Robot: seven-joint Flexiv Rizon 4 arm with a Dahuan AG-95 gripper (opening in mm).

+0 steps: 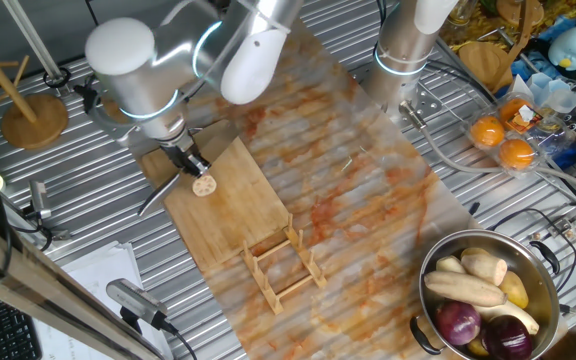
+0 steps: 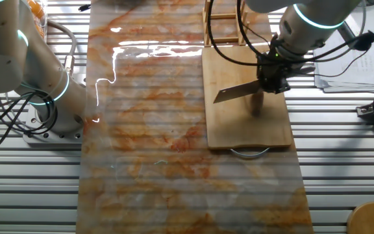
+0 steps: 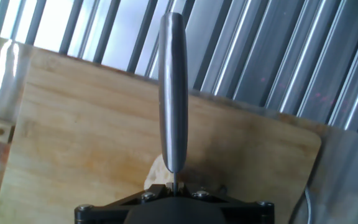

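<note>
My gripper is shut on a knife, whose silver handle points away from the fingers in the wrist view. The broad blade reaches out on the opposite side, above the cutting board, in exterior view 2. Close under the gripper is a pale lotus root with holes in its cut face. Only part of the lotus root shows beside the knife in the wrist view; its brownish side is shadowed in exterior view 2. Whether the blade touches it cannot be made out.
A small wooden rack stands at the board's near end. On the right, a steel pot holds pale roots and purple vegetables. The marbled sheet between them is mostly bare. The base of my own arm rises at the back.
</note>
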